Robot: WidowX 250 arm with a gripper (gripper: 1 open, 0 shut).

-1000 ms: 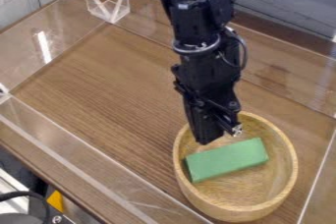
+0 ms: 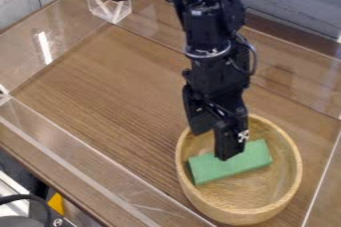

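Note:
The black gripper (image 2: 216, 129) hangs from the arm over a round tan bowl (image 2: 280, 193), its fingers open and low above the bowl's back-left part. A green rectangular block (image 2: 229, 171) lies in the bowl, its back edge partly behind the gripper's lower fingertip.
The wooden table (image 2: 94, 97) is clear to the left of the bowl. A clear plastic container (image 2: 110, 2) stands at the back left. Dark cables and a yellow item lie at the bottom-left edge.
The gripper has moved down toward the green block, and its fingertips now reach lower in the view. The bowl and block look unmoved.

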